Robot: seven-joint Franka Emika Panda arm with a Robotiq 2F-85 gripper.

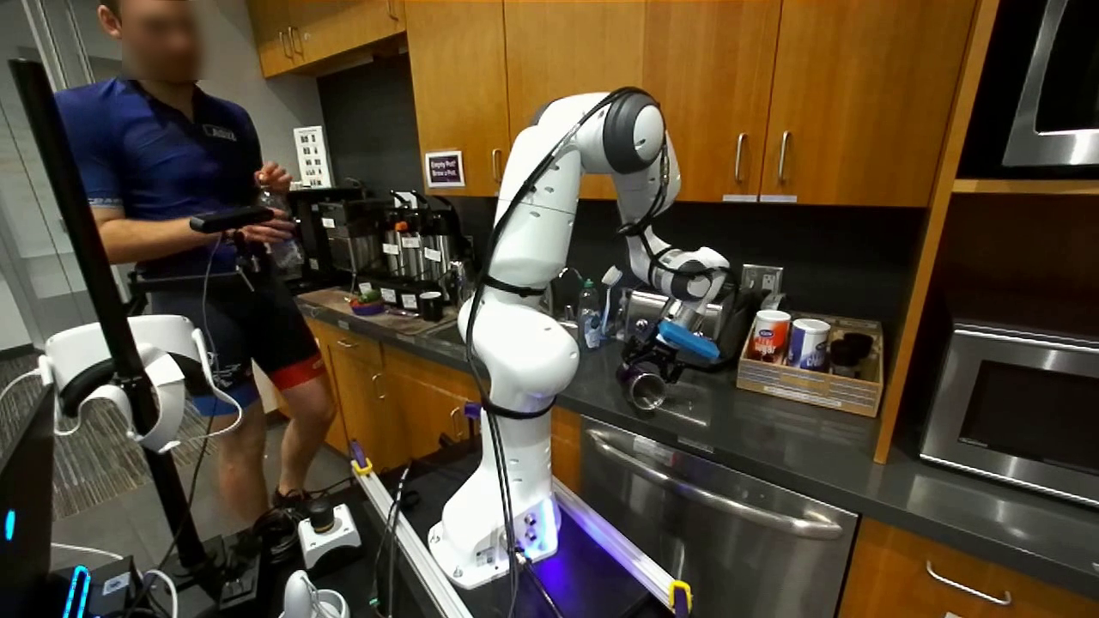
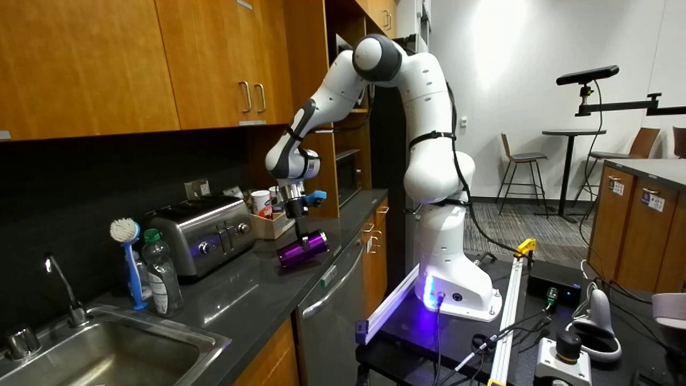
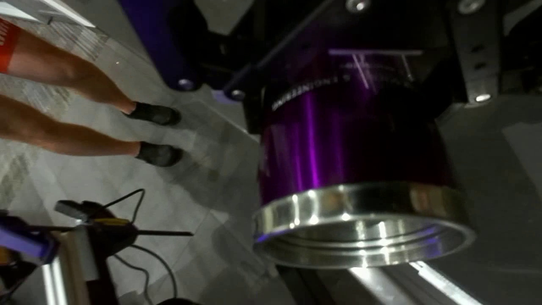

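A purple metal cup (image 3: 305, 142) with a silver rim fills the middle of the wrist view, its open mouth toward the bottom of that view. My gripper (image 2: 302, 239) is shut on the cup, with its fingers on either side of the cup's body. In exterior view 2 the purple cup (image 2: 303, 250) is tilted close over the dark counter; whether it touches the surface I cannot tell. Exterior view 1 shows the cup's round mouth (image 1: 646, 391) facing outward near the counter's front. The cup's far end is hidden by the gripper.
Behind the cup stands a toaster (image 2: 199, 235). A box (image 1: 814, 386) with canisters lies to the right in exterior view 1. A bottle (image 2: 161, 273), a brush (image 2: 132, 257) and the sink (image 2: 212, 341) are farther along the counter. A person (image 1: 175, 175) stands at the left.
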